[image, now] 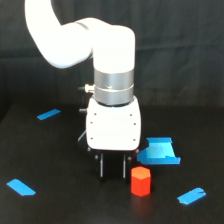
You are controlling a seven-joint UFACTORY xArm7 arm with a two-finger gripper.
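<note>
My gripper [113,168] points down near the middle of the camera view, under the white arm. Its two thin dark fingers stand apart, part open, and nothing shows between them. A small red-orange block [140,181] sits on the black surface just to the right of the right finger, outside the fingers. Whether finger and block touch, I cannot tell. Behind the block and right of the gripper is a light-blue open tray or box [158,158], its left part hidden by the hand.
Flat blue strips lie on the dark surface: one at the front left [20,187], one at the front right [191,196] and one at the back left [48,114]. The surface left of the gripper is otherwise clear. A dark curtain [180,70] hangs behind.
</note>
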